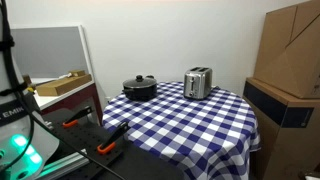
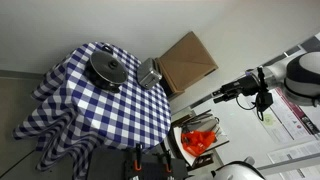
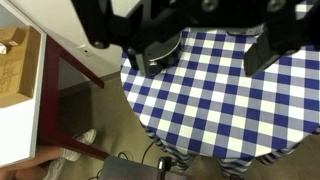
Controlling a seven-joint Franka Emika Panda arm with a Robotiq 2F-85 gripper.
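On a round table with a blue-and-white checked cloth (image 1: 178,125) stands a black lidded pot (image 1: 140,88), to the left in exterior view 1. A silver toaster (image 1: 198,83) is to the right of it, with the pot (image 2: 107,68) and toaster (image 2: 149,74) also visible in exterior view 2. Over the table in the wrist view, my gripper is open. Its dark, blurred fingers are spread apart, and I see nothing held between them. The left finger partly covers the pot (image 3: 172,58).
Cardboard boxes (image 1: 285,110) are stacked at the table's right. A white-topped surface (image 3: 38,115) carries a wooden box (image 3: 17,65) at the left of the wrist view, with a person's shoes (image 3: 83,140) near it. The table's front half is bare.
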